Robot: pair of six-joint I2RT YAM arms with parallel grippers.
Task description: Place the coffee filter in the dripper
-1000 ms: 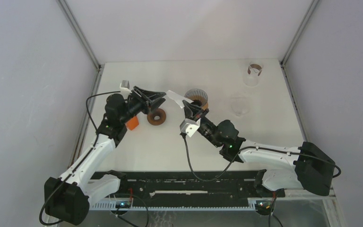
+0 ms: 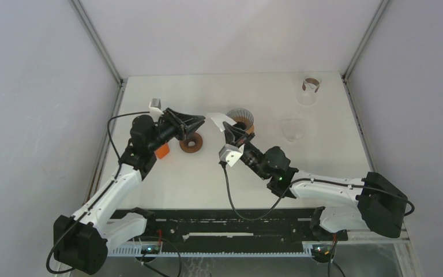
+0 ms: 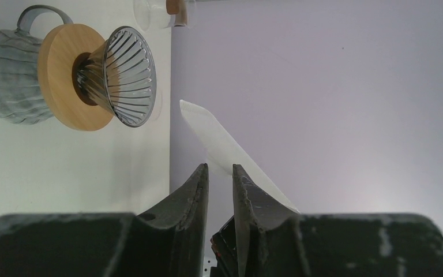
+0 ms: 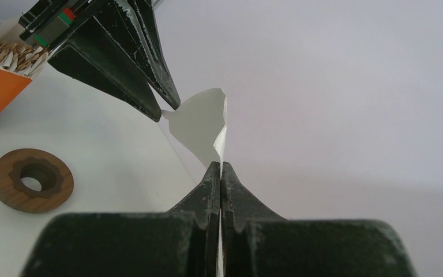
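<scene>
The white paper filter [image 2: 221, 119] hangs in the air by one edge, with my right gripper shut on it. In the right wrist view it bulges out to the left, its walls partly spread. My left gripper is part open at the filter's opposite edge. A corner of the paper reaches between its fingertips, but neither finger grips it firmly. Behind the filter, the ribbed glass dripper [image 3: 131, 78] sits with its wooden collar [image 3: 63, 81] on a glass carafe [image 3: 11, 81]; no paper shows inside it.
On the left of the table lie a brown wooden ring [image 2: 191, 143] and an orange box [image 4: 0, 86] of folded filters. A clear glass [image 2: 307, 95] and a clear dish [image 2: 292, 130] stand at the right. The front middle is free.
My left gripper has shifted slightly right, closer to the filter. In the top view the paper looks broader than a second ago. The right arm has hardly moved.
</scene>
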